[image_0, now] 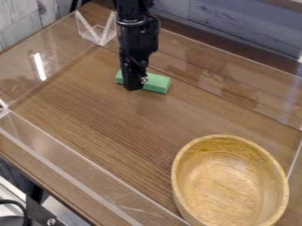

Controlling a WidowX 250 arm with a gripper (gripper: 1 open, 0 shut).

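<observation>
My black gripper [133, 78] reaches down from the top of the camera view to a small green block [154, 83] lying on the wooden table. Its fingers are over the left part of the block and hide some of it; whether anything is between them is hard to tell, though they look close together.
A yellow oval bowl [229, 187] sits at the lower right. The wooden table [88, 132] is clear around the block and toward the front. Its left edge and a wall along the back right bound the space.
</observation>
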